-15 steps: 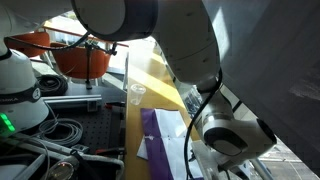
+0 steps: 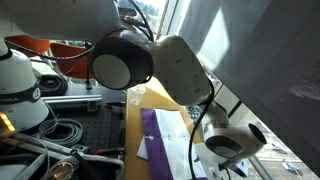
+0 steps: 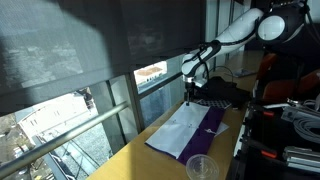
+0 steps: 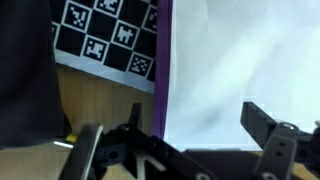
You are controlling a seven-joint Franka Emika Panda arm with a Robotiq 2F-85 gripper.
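A white-and-purple cloth [image 3: 181,126] lies flat on the wooden table; in the wrist view its white face [image 4: 225,70] fills the right side, bordered by a narrow purple strip. My gripper stands open above its edge, with fingers wide apart and nothing held between them. From exterior view 2, the gripper [image 3: 190,100] appears over the cloth's far end. In exterior view 1 the arm hides part of the cloth [image 2: 165,135], and the fingertips are hard to make out.
A clear plastic cup [image 3: 201,168] rests near the cloth's purple end. Beside the cloth lies a black-and-white marker board [image 4: 110,35], with dark fabric [image 4: 28,80] further left. A railing [image 3: 133,75] runs along one side. Bare wood [image 3: 120,160] shows left of the cloth.
In exterior view 1 the arm's bend has shifted downward, and its wrist end only slightly. The cloth and cup look unmoved.
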